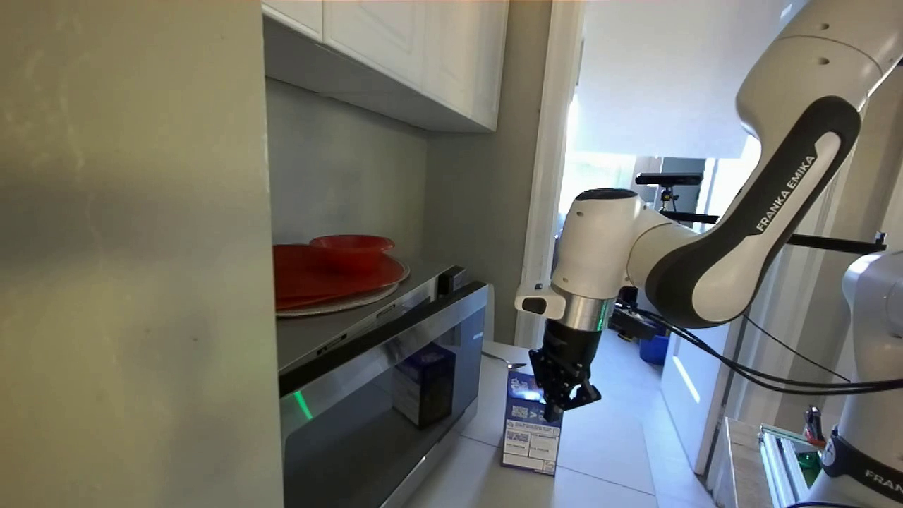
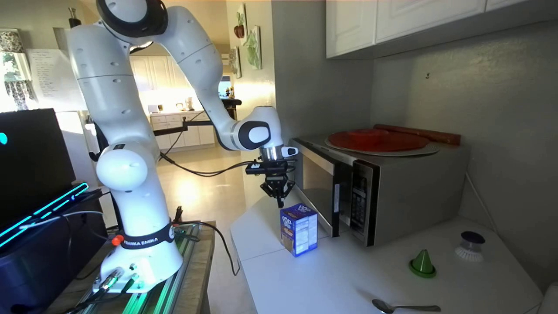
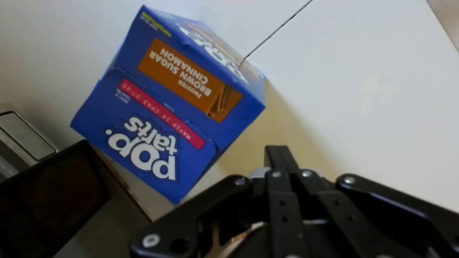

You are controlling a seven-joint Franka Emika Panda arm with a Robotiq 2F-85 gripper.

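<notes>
A blue Pop-Tarts box (image 2: 299,230) stands upright on the white counter, close to the microwave's door. Its top and brown-sugar-cinnamon label fill the upper left of the wrist view, where the box (image 3: 163,107) is apart from the fingertips. My gripper (image 2: 280,203) points down beside the box at about the height of its top. In exterior view 1 the gripper (image 1: 554,413) overlaps the box's upper right part. Its two fingers are together and nothing shows between them. The microwave (image 2: 413,193) has its door (image 1: 389,389) standing ajar.
A red plate (image 1: 330,279) and bowl lie on top of the microwave. On the counter are a green juicer (image 2: 422,263), a brush (image 2: 471,246) and a spoon (image 2: 405,308). Bare counter (image 3: 378,94) lies right of the box in the wrist view.
</notes>
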